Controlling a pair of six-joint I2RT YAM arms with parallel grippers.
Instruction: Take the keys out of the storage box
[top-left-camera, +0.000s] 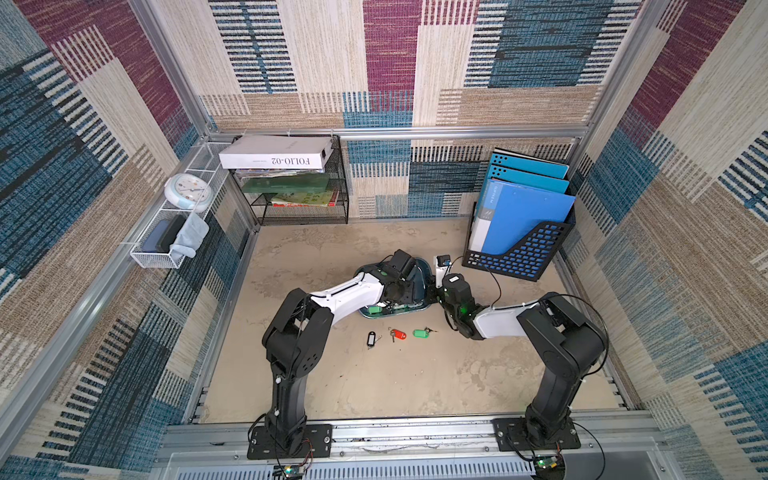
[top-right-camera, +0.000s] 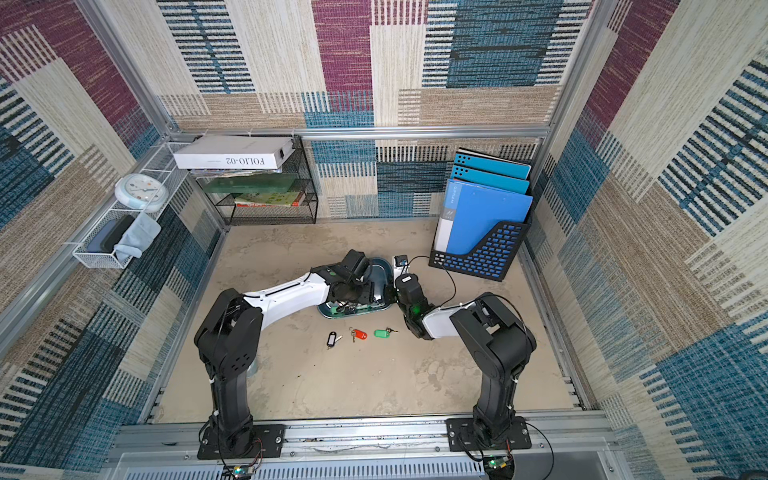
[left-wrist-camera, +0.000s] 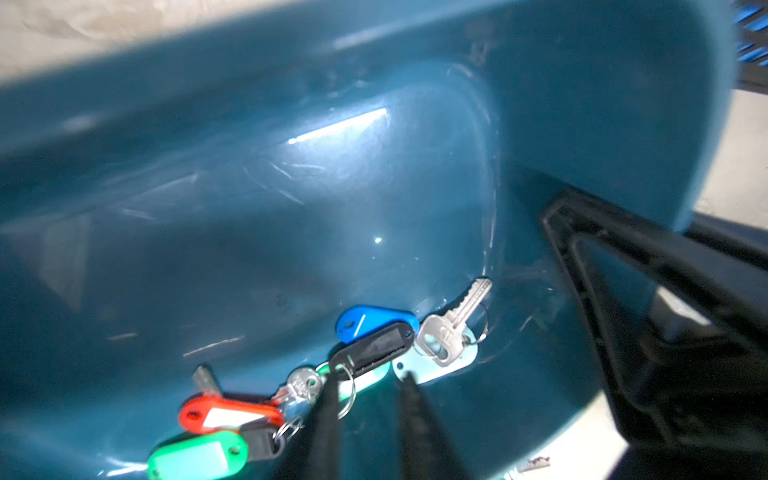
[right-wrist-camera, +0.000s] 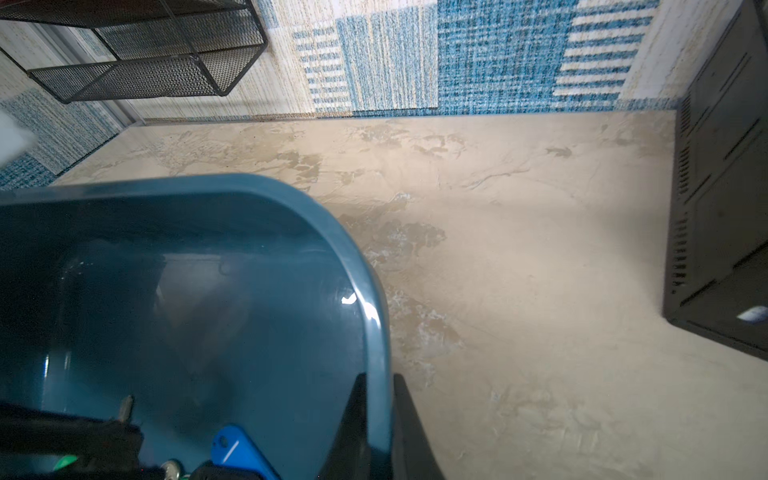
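The storage box, a dark teal oval tub (left-wrist-camera: 264, 232), stands mid-table. Inside, along its near side, keys lie with coloured tags: a blue tag (left-wrist-camera: 376, 321), a black tag (left-wrist-camera: 373, 349), a silver key (left-wrist-camera: 449, 332) on a pale tag, a red tag (left-wrist-camera: 228, 413) and a green tag (left-wrist-camera: 198, 457). Over these hangs my left gripper, its blurred fingers apart with a gap and no key visibly held. My right gripper is shut on the box's right rim. From above, the left arm covers much of the box.
In front of the box lie a black-tagged key (top-left-camera: 371, 339), a red-tagged key (top-left-camera: 398, 334) and a green-tagged key (top-left-camera: 421, 333). A black file holder (top-left-camera: 520, 252) stands back right, a mesh shelf (top-left-camera: 340, 192) back left. The front table area is otherwise clear.
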